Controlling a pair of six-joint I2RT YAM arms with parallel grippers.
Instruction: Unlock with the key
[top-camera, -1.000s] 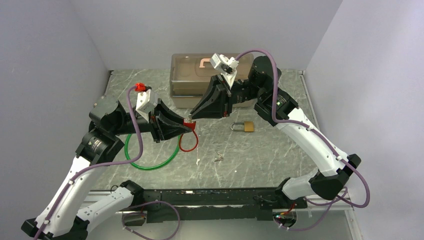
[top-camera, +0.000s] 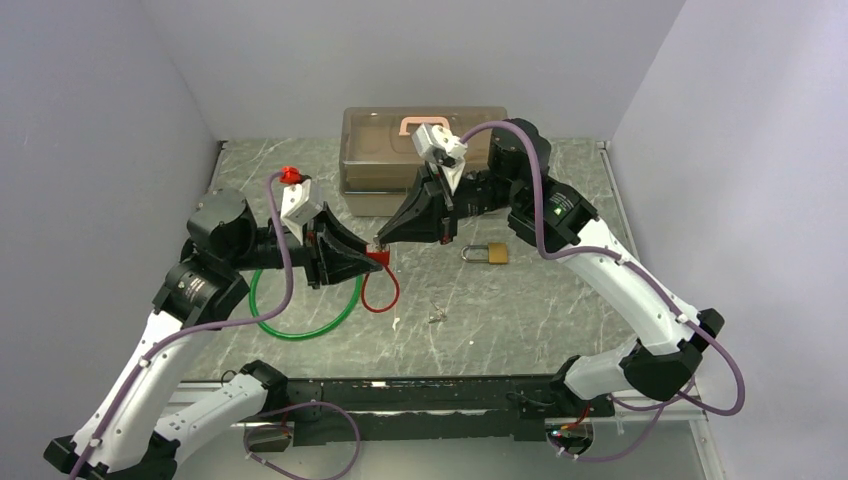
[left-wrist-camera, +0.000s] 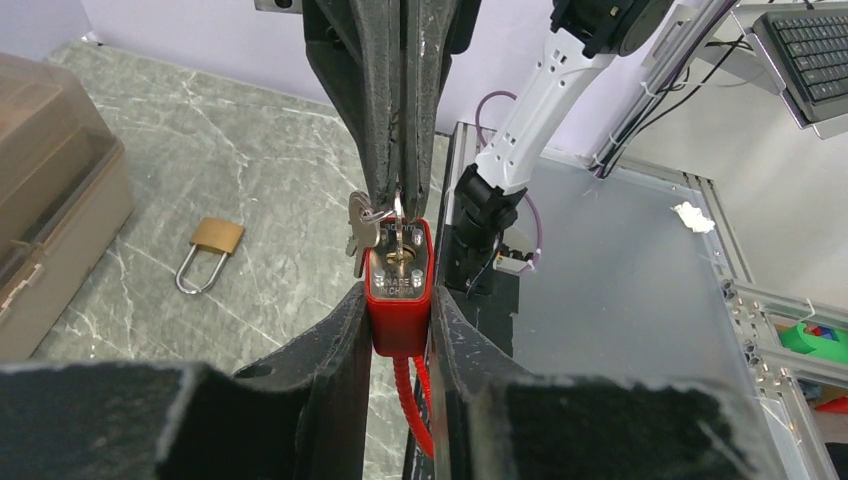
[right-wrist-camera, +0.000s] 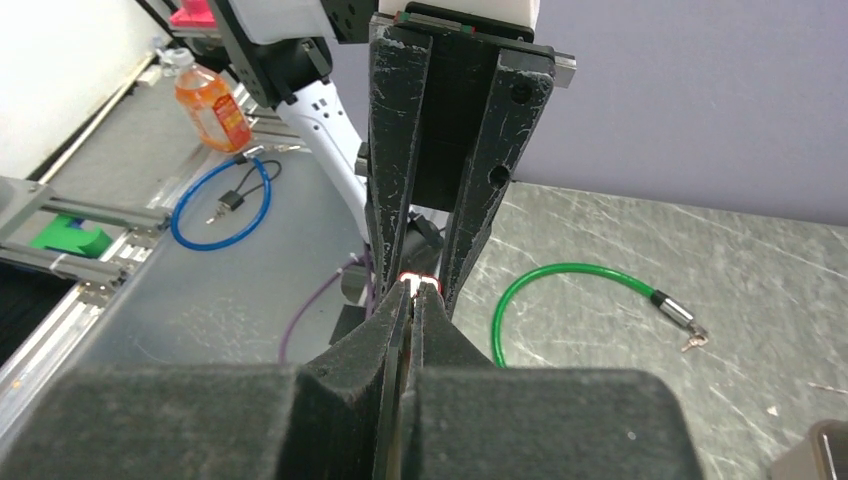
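Note:
Held in the air at the middle is a red lock with a red cable loop, between the fingertips of my left gripper. Small keys on a ring sit at the lock's metal top, just under the tips of my right gripper. That gripper is shut, its tips against the key at the lock; whether the key is inside the keyhole is hard to tell. In the right wrist view the lock is mostly hidden behind the fingers.
A brass padlock lies to the right on the table. A green cable lock lies at left, small loose pieces near the front, and a lidded plastic box at the back.
Both arms have shifted slightly: the right gripper's tips are a little lower in the top view, and the red lock and loop have moved slightly down and right with the left gripper.

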